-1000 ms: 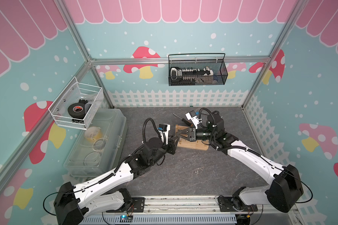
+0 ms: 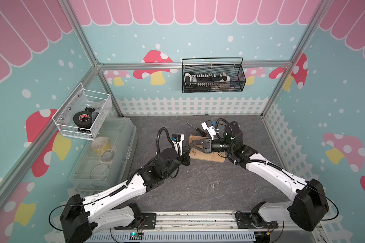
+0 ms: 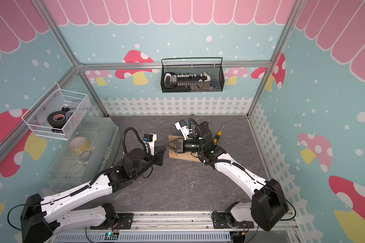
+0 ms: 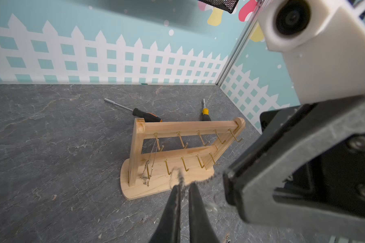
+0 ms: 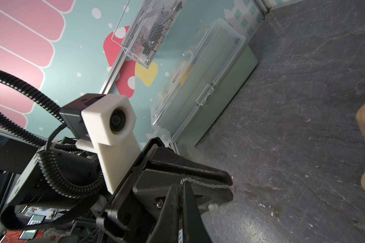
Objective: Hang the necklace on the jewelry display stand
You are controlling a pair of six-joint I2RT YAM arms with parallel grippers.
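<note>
My two grippers meet above the wooden display stand (image 4: 190,127). A silver necklace (image 4: 147,180) hangs on the stand's left hooks. In the right wrist view a thin chain (image 5: 206,184) runs between my left gripper (image 2: 185,151) and my right gripper (image 2: 192,146), blurred near the fingertips. My right gripper appears shut, with the fine chain at its fingers. How far my left gripper's fingers stand apart is unclear. More small silver pieces (image 3: 193,185) lie on the table in front of the stand.
Two screwdrivers (image 4: 146,116) lie behind the stand. A lidded clear bin (image 2: 85,178) fills the left side. Wire baskets (image 2: 213,89) hang on the walls. The front table is mostly clear.
My left arm has shifted very slightly right and up over the last second. The right arm is nearly still.
</note>
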